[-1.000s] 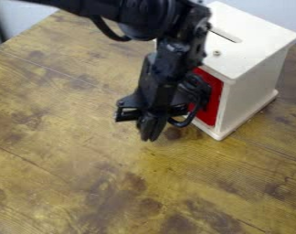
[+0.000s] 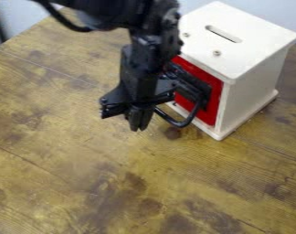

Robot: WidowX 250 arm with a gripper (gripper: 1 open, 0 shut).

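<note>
My black gripper (image 2: 137, 117) hangs just left of a white wooden box (image 2: 252, 64) with a slot in its top. It points down at the wooden table and is shut, with nothing visible between its fingers. The box's red front (image 2: 206, 116) is partly hidden behind the arm and its cable.
The wooden table (image 2: 65, 164) is clear on the left and in the foreground. A pale wall stands behind the table's back edge.
The arm has shifted up and slightly left from where it was a second ago, uncovering more of the box. The box stays in place.
</note>
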